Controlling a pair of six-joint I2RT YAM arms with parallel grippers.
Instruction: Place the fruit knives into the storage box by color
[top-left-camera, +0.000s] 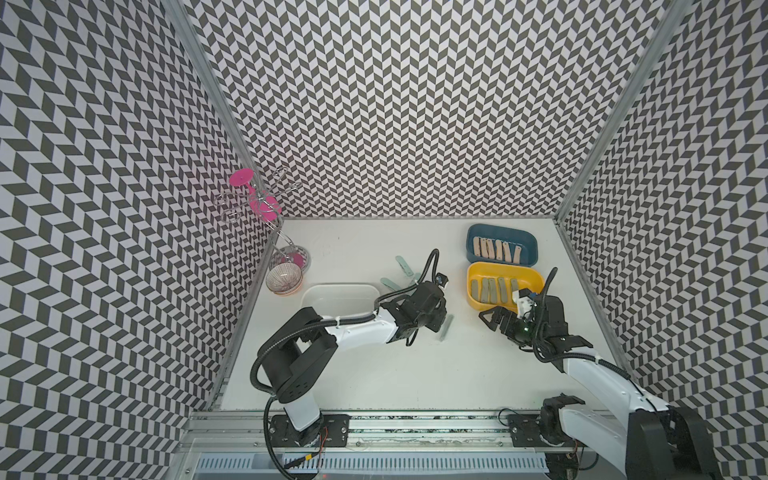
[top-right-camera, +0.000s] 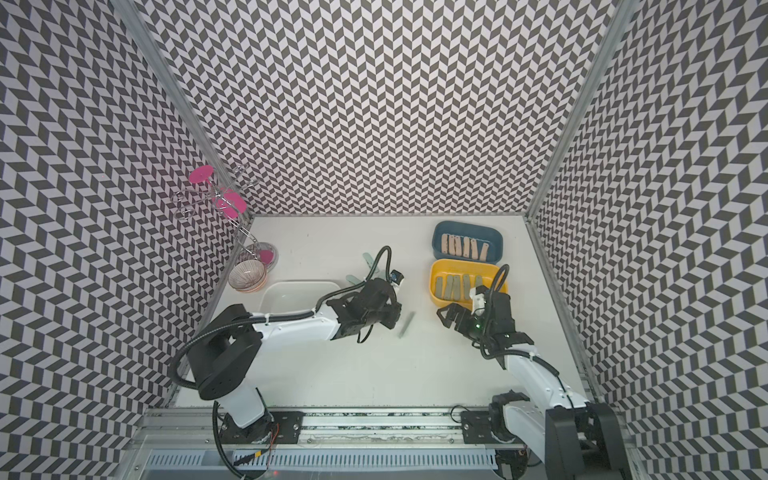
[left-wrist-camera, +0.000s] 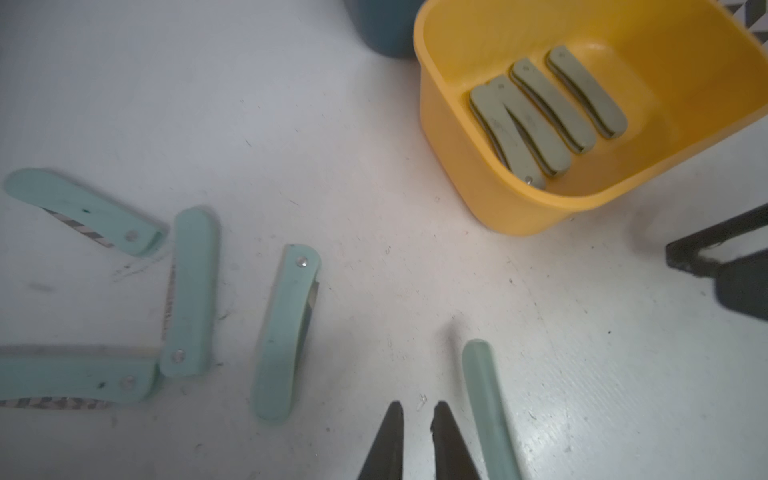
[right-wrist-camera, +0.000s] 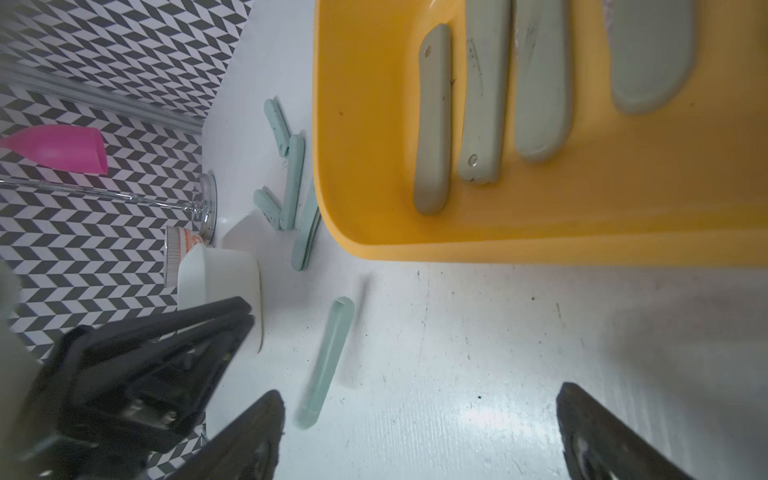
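Light teal folding knives lie loose on the table, several grouped in the left wrist view, such as one upright knife (left-wrist-camera: 189, 288), and a separate one nearer the front. My left gripper hangs above them, fingertips close together; I cannot make out anything between them. My right gripper stands open just in front of the yellow box (top-left-camera: 506, 269), which holds several sage-green knives (left-wrist-camera: 576, 96). The blue box (top-left-camera: 524, 236) behind it holds several pale pink knives (top-left-camera: 488, 248).
A white empty box (top-left-camera: 340, 296) sits left of the loose knives. A metal rack with pink pieces (top-left-camera: 264, 206) and a basket (top-left-camera: 284, 277) occupy the left edge. The front middle and back of the table are mostly clear.
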